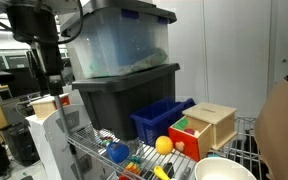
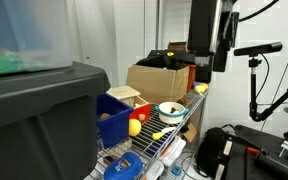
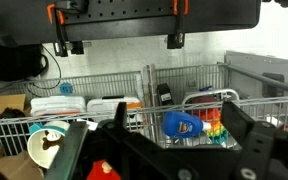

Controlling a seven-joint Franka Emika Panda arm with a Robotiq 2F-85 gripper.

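Note:
High at the left of exterior view 1, my gripper (image 1: 49, 82) hangs open above a wire rack, its fingers apart and empty. In exterior view 2 the gripper (image 2: 206, 70) points downward, well clear of the rack. On the wire rack lie a blue round object (image 1: 117, 152), a yellow-orange ball (image 1: 164, 145) and a yellow item (image 1: 161, 173). Close to them are a blue basket (image 1: 164, 119), a wooden box (image 1: 210, 124) and a white bowl (image 1: 222, 170). From above, the blue object (image 3: 182, 124) shows on the wire rack, near dark gripper parts that cover the lower middle.
A black bin (image 1: 129, 100) carrying a clear tote (image 1: 124, 43) rises behind the rack. Large brown cardboard (image 1: 284, 125) blocks the right side. White folded items (image 3: 59, 105) lie along the rack's front, and a black-edged surface (image 3: 124, 20) borders the gap beside it.

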